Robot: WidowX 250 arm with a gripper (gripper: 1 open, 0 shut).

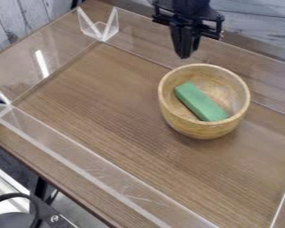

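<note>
A light wooden bowl (pixel 178 114) sits on the right half of the brown table, holding a green rectangular block (pixel 201 101). My black gripper (pixel 184 50) hangs above and behind the bowl at the top of the camera view, pointing down, apart from both bowl and block. It looks shut, with nothing seen between its fingers.
The wooden table top (pixel 109 142) is mostly bare, with clear strips along its edges and a clear plastic piece (pixel 99 25) at the back left. A black curved part and cables lie off the lower left edge.
</note>
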